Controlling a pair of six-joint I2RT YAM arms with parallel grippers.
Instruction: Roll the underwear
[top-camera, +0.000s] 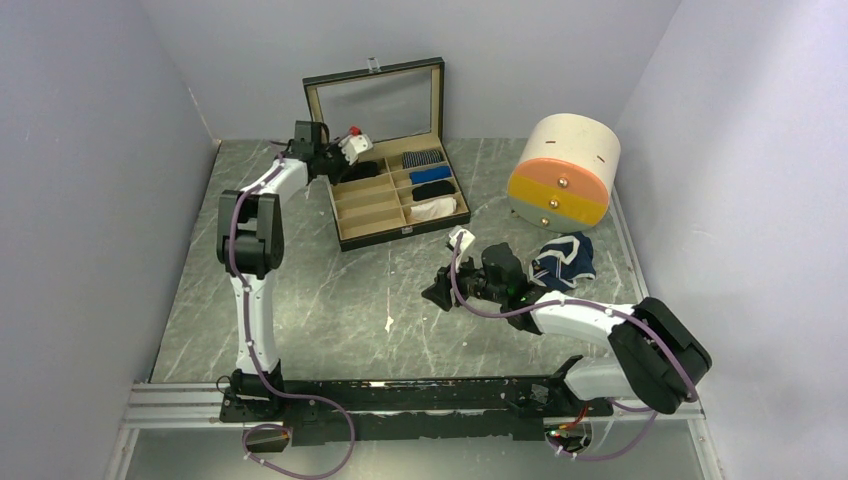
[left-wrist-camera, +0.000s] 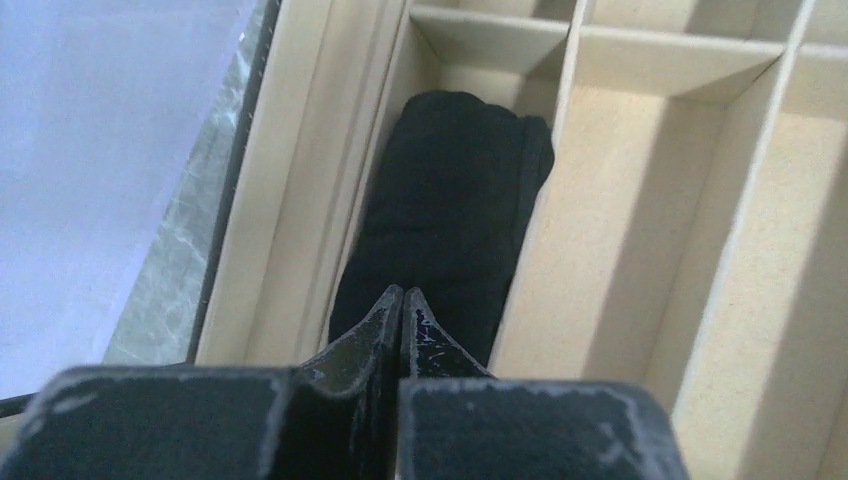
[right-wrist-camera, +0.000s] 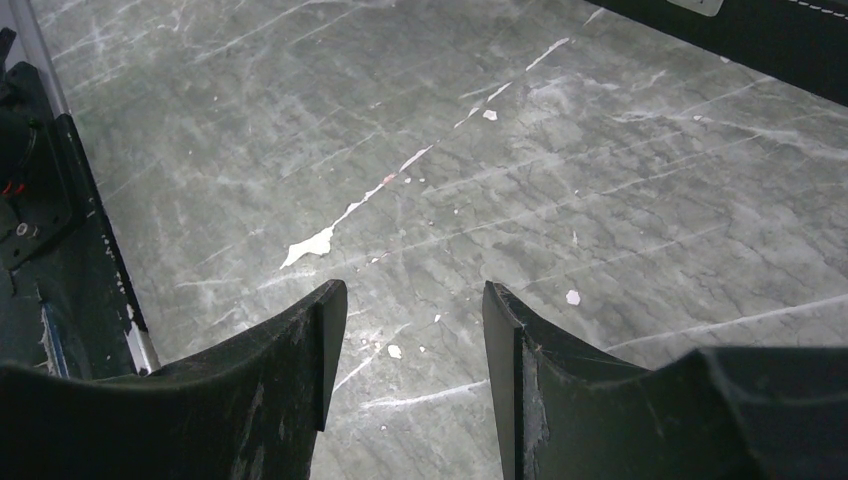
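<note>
A black folded piece of cloth, seemingly the underwear, lies flat in the back-left compartment of the divided box. My left gripper is over its near end, the fingertips meeting. Whether they pinch any fabric cannot be made out. In the top view the left arm covers part of that black cloth. My right gripper stands part open above bare table in front of the box, with nothing between its fingers.
The box's right column holds a striped roll, a blue roll, a black one and a white one. A colourful drawer cabinet and a navy-and-white cloth are at right. The front table is clear.
</note>
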